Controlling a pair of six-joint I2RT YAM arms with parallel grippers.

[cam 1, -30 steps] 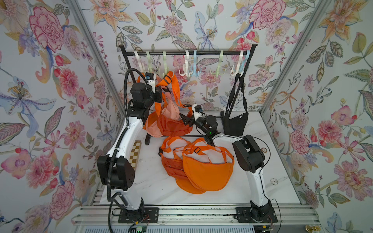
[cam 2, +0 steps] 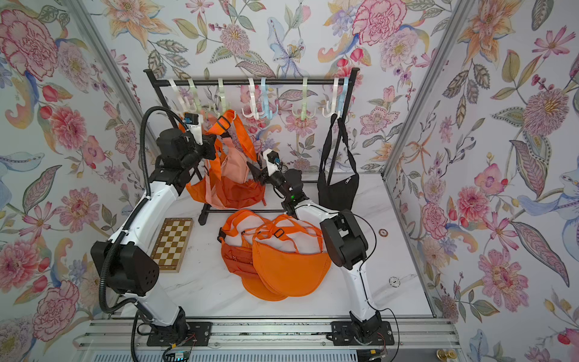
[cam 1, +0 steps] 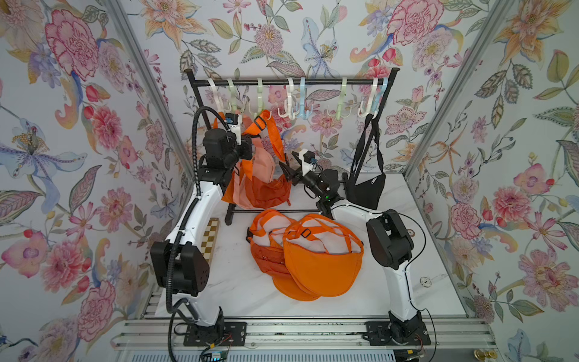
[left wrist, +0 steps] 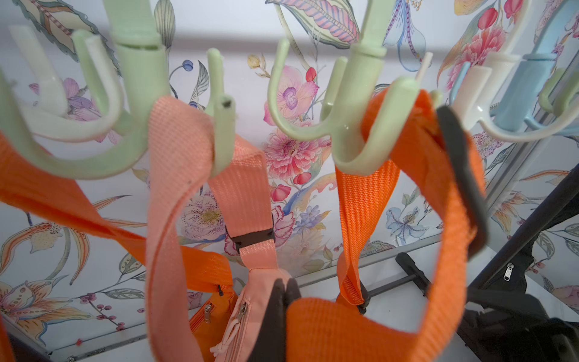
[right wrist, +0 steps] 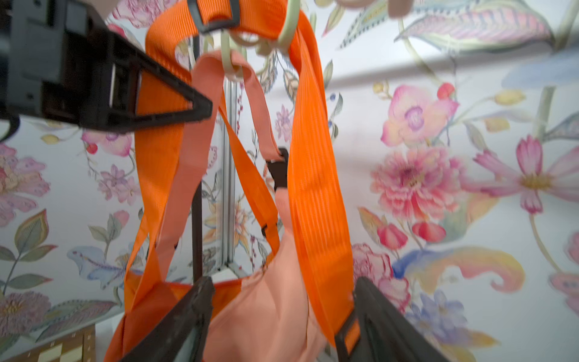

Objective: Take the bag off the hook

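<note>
Orange and pink bags [cam 1: 262, 190] hang by straps from green hooks on the rack's left. One orange strap [left wrist: 446, 259] loops over a green hook [left wrist: 374, 120]; a pink strap [left wrist: 175, 157] hangs on the hook left of it. My left gripper is shut among the straps at upper left; whether strap is between its fingertips is unclear. My right gripper is open at the lower right side of the hanging bags, fingers either side of an orange strap and pink fabric.
A black bag [cam 1: 368, 193] hangs at the rack's right. Orange bags [cam 1: 322, 268] lie piled on the table before the rack. A checkerboard [cam 2: 172, 244] sits at left. The table's front corners are clear.
My right gripper rose. The hanging bags shifted slightly upward. The left arm stayed still.
</note>
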